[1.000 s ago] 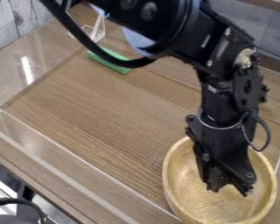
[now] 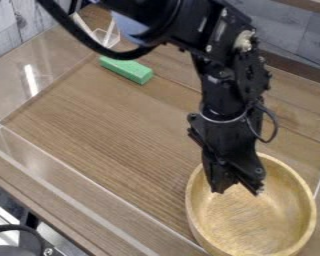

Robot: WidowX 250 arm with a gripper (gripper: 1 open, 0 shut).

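Observation:
The black robot arm reaches in from the top, its gripper [image 2: 230, 175] pointing down over the back rim of a round tan bowl [image 2: 250, 225] at the lower right. Whether the fingers are open or shut, and whether anything is between them, is too dark and small to tell. The bowl looks empty where visible. A green block [image 2: 125, 68] lies at the upper left on the wooden table [image 2: 96, 150].
Wall panels border the table at the top left and top right. The middle and left of the table are otherwise clear. A dark cable or fixture sits at the lower left corner.
The gripper has moved up and to the left, from over the bowl's interior toward its back rim. The bowl and green block stay in place.

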